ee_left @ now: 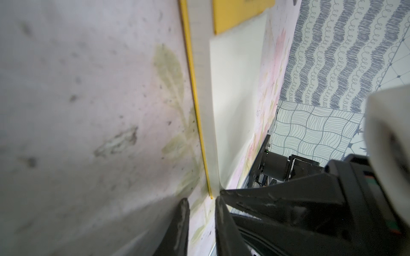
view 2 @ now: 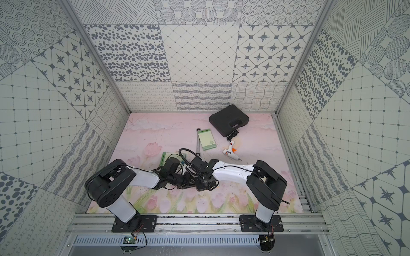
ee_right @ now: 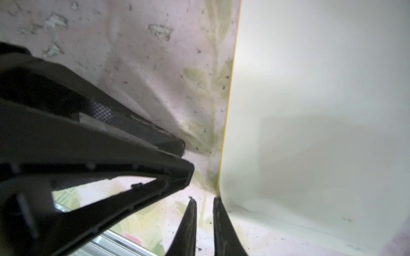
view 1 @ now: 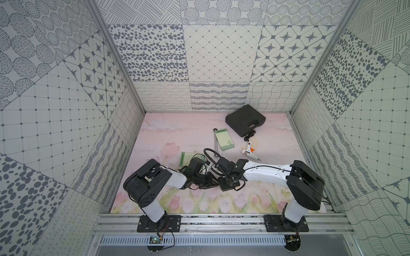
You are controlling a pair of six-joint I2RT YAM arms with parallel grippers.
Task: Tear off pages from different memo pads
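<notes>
A white memo pad with a yellow edge lies at the front middle; in the right wrist view its white sheet (ee_right: 307,140) fills the right side, one corner slightly curled. My left gripper stands part open at the pad's lower corner, nothing visibly held. My right gripper is shut beside that same corner, with no paper seen gripped. In the top views both grippers crowd together and hide much of this pad. A green pad (view 1: 192,155) lies behind my left gripper, and another green pad (view 1: 224,139) farther back.
A black case (view 1: 245,119) sits at the back right. A glue gun (view 1: 248,150) lies right of centre, and a wrench (view 2: 198,140) beside the rear pad. The back left of the table is clear.
</notes>
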